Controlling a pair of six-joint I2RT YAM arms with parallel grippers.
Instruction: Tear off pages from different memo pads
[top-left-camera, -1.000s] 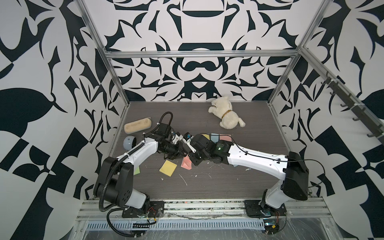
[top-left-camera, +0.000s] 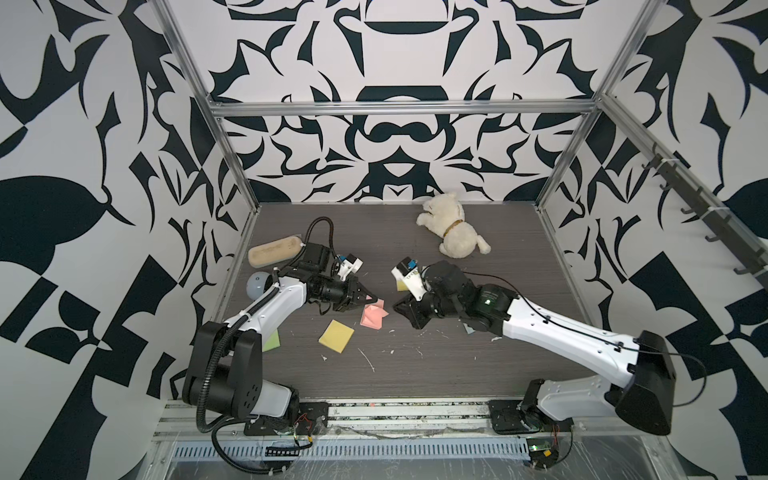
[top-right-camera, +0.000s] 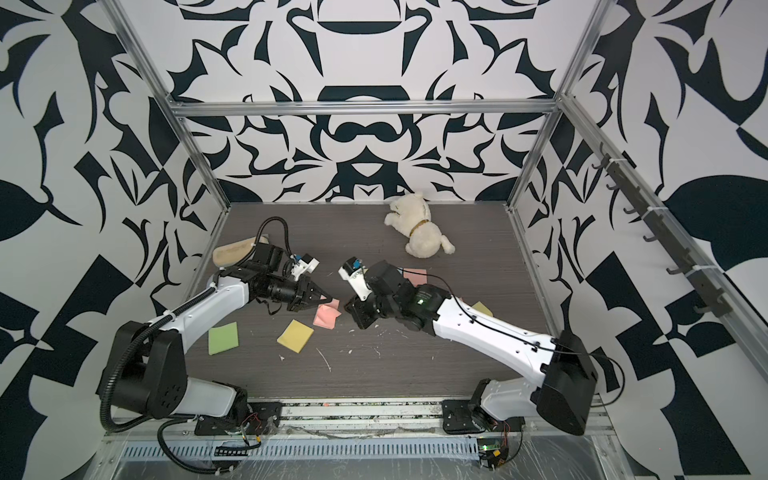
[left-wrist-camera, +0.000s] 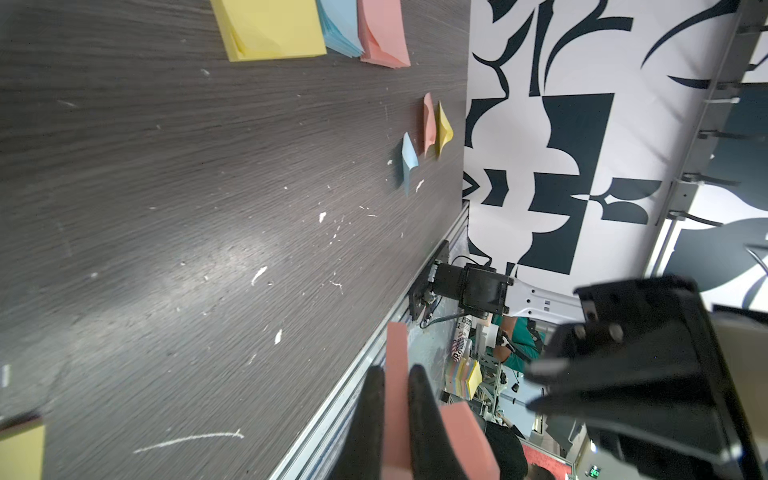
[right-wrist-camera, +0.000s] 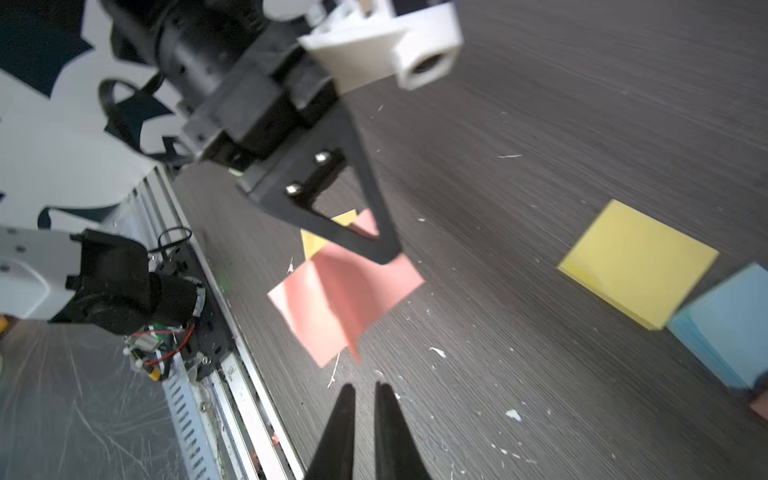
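My left gripper is shut on folded pink paper (right-wrist-camera: 344, 296), held at centre left of the table. My right gripper (top-left-camera: 402, 308) is apart to its right, its fingers part open with nothing visible between them (right-wrist-camera: 364, 408). A yellow pad (top-left-camera: 336, 336) lies at front left, as does a green pad (top-right-camera: 223, 338). Yellow (left-wrist-camera: 272, 28), blue (left-wrist-camera: 340, 28) and pink (left-wrist-camera: 381, 32) pads form a row behind the right gripper. Small loose blue (left-wrist-camera: 409, 156), pink (left-wrist-camera: 429, 124) and yellow (left-wrist-camera: 445, 128) pieces lie on the right side.
A plush dog (top-left-camera: 454, 228) lies at the back right. A tan oblong item (top-left-camera: 274, 251) and a grey-blue object (top-left-camera: 258, 284) sit at the left. The front centre is mostly clear apart from scraps and marks.
My right gripper has moved rightward, away from the left one, and its arm has swung out. My left gripper has shifted slightly, with the pink paper now showing between the two.
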